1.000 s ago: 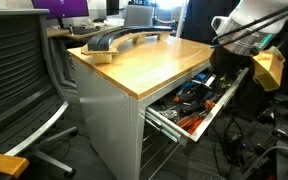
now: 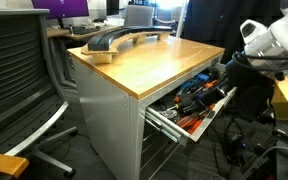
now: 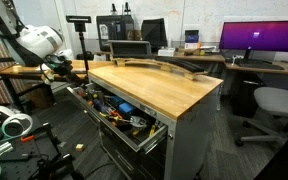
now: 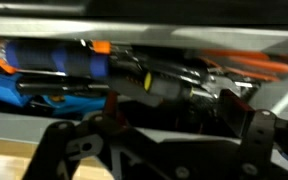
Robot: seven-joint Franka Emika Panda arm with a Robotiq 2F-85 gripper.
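Observation:
An open drawer (image 2: 167, 125) full of tools and cables juts from the cabinet. My gripper stands open over its contents, with nothing visible held between its fingers. In the wrist view a dark blue cylindrical handle (image 4: 56, 58) lies to the left, by a bright blue object (image 4: 69, 103). Black tools (image 4: 164, 82) show in the middle, and red-orange handles (image 4: 252, 62) lie at the right. From the side, the white arm (image 2: 274, 40) reaches in from the right, its gripper low over the drawer's far part; the fingertips there are hard to make out.
The wooden cabinet top (image 3: 159, 85) borders the drawer and carries long curved pieces (image 3: 159, 66) along its back. Drawer walls stand close around the gripper. An office chair (image 2: 24, 90) is left of the cabinet.
The arm has come down, carrying my gripper from above the drawer to low over the tools at its far part. The drawer and cabinet look unmoved.

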